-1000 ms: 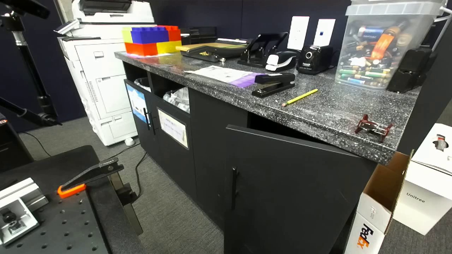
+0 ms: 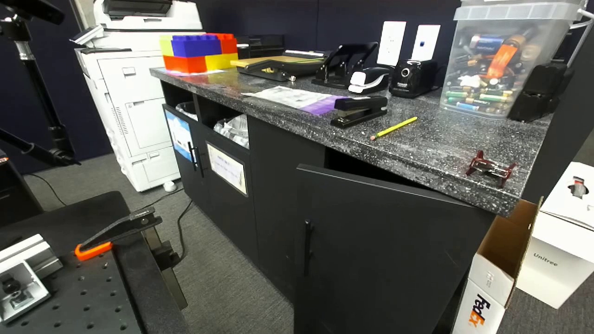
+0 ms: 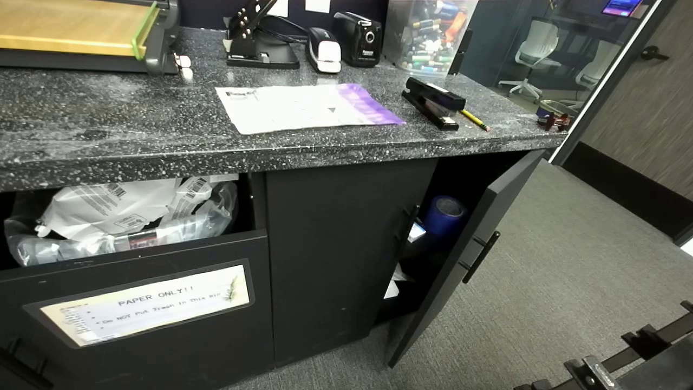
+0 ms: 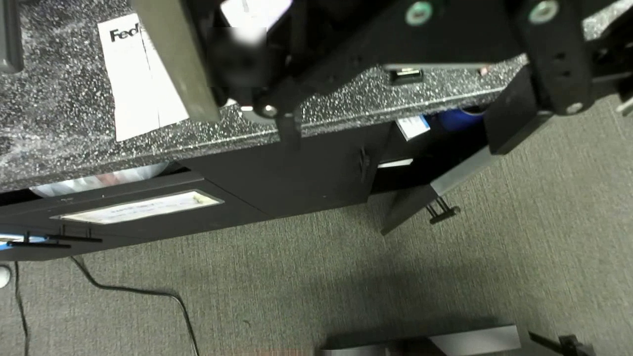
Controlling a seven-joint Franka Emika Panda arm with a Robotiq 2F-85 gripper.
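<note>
Wide apart at the top of the wrist view, the black fingers of my gripper stand open, and nothing is held between them. Neither exterior view has the gripper in it. Below the speckled counter, a black cabinet door (image 3: 471, 260) hangs partly open, its handle (image 3: 481, 257) on the outer face. Inside that cabinet is a blue roll (image 3: 443, 216). On the counter lie a black stapler (image 2: 359, 110), a yellow pencil (image 2: 394, 128) and a paper sheet with a purple end (image 3: 305, 107). My gripper's own parts hide some of the countertop in the wrist view.
Near the counter's right corner rests a dark red frame-like object (image 2: 491, 168). A clear battery tub (image 2: 484, 61) stands behind. Cardboard boxes sit on the floor beyond the door, including a FedEx box (image 2: 480, 303). The carpet (image 3: 559, 260) in front of the cabinet is largely clear.
</note>
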